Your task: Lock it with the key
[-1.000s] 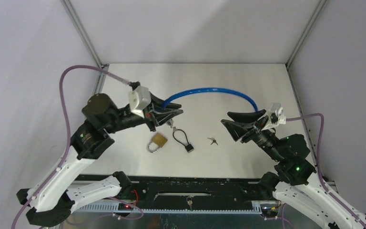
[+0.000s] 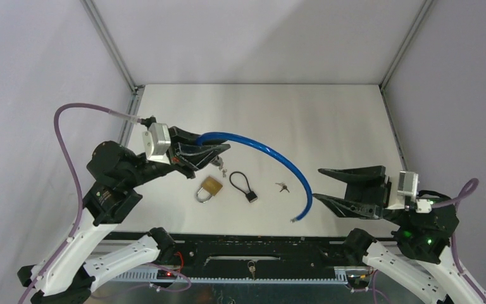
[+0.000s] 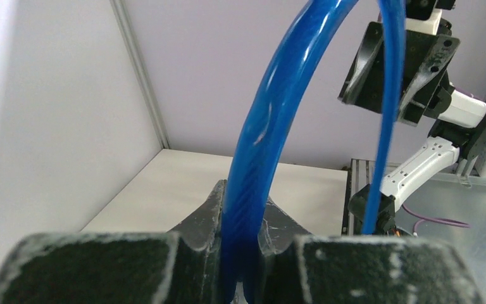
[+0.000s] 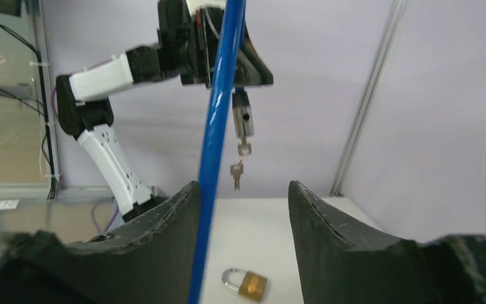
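Note:
My left gripper (image 2: 210,150) is shut on a blue cable lock (image 2: 266,149), whose metal head (image 4: 243,117), with keys (image 4: 237,174) dangling from it, hangs below the fingers. The cable arches right and down; its metal tip (image 2: 296,220) is in the air near my right gripper (image 2: 316,183). That gripper stands open, nothing held; in the right wrist view the cable crosses just in front of its left finger. In the left wrist view the cable (image 3: 272,120) rises from between the fingers.
A brass padlock (image 2: 211,186), a small black cable padlock (image 2: 250,196) and a loose set of keys (image 2: 283,187) lie on the white board (image 2: 329,114). Walls enclose the board at back and sides; its back part is clear.
My right gripper has moved right and now stands open, apart from the cable it was at. The cable's free end has swung down and towards the front. The left gripper moved slightly left.

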